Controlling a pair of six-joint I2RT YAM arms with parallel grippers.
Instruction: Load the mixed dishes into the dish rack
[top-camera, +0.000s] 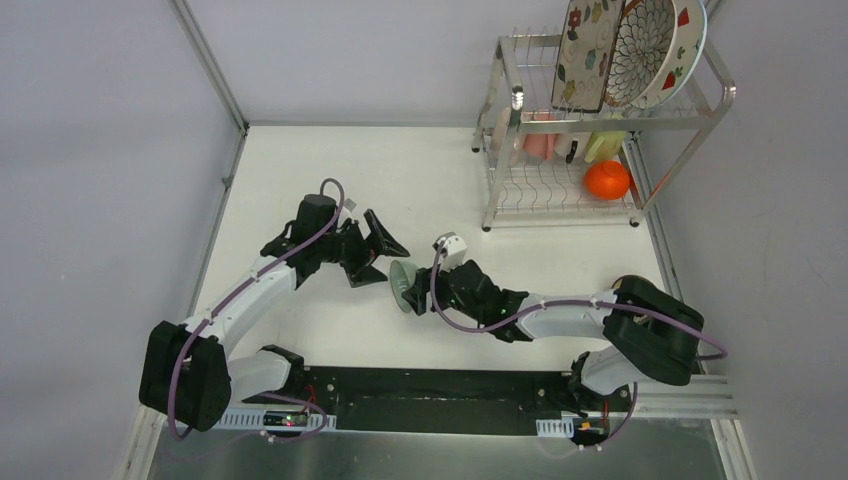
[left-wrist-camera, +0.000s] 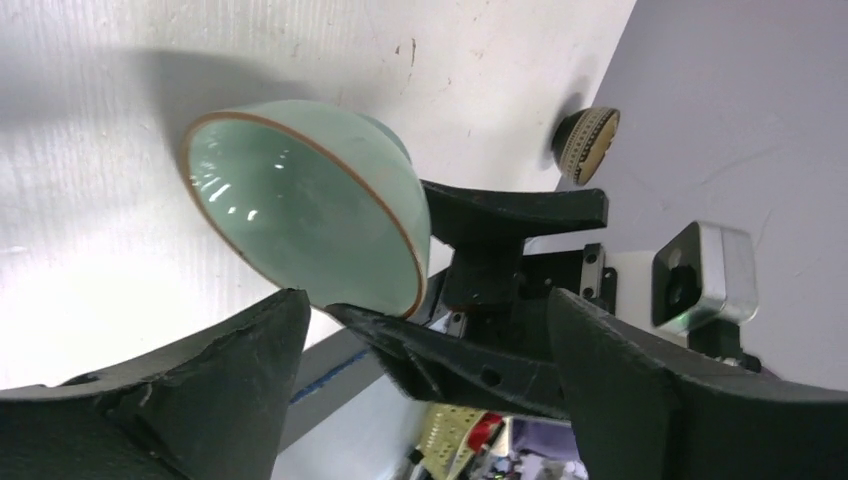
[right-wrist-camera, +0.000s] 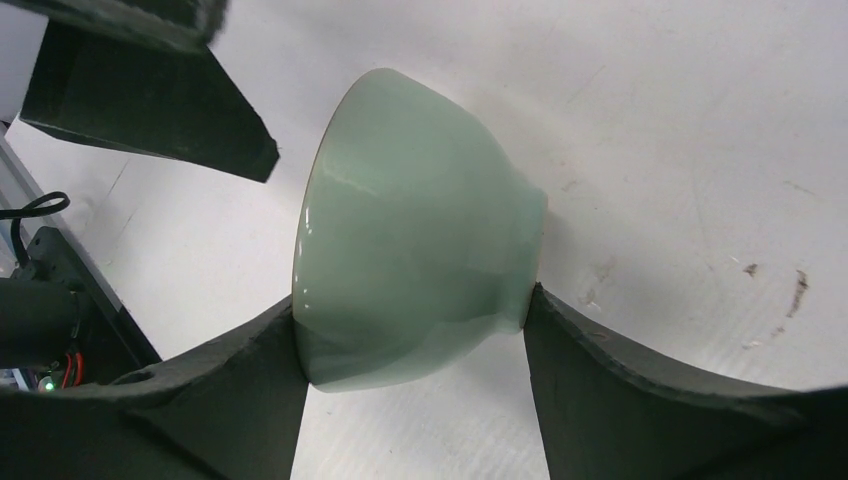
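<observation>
A pale green bowl (top-camera: 400, 283) with a brown rim is held tilted on its side by my right gripper (top-camera: 425, 292) above the middle of the table. In the right wrist view, the bowl (right-wrist-camera: 415, 230) sits between the two fingertips, which press on it from either side. My left gripper (top-camera: 385, 260) is open just left of the bowl, its fingers spread apart. In the left wrist view the bowl (left-wrist-camera: 290, 200) faces that gripper with its hollow side, with nothing gripped there.
A metal two-tier dish rack (top-camera: 515, 122) at back right holds plates, pastel items and an orange bowl (top-camera: 606, 180). A round dark item (left-wrist-camera: 585, 145) shows at the table's edge in the left wrist view. The left and back table is otherwise clear.
</observation>
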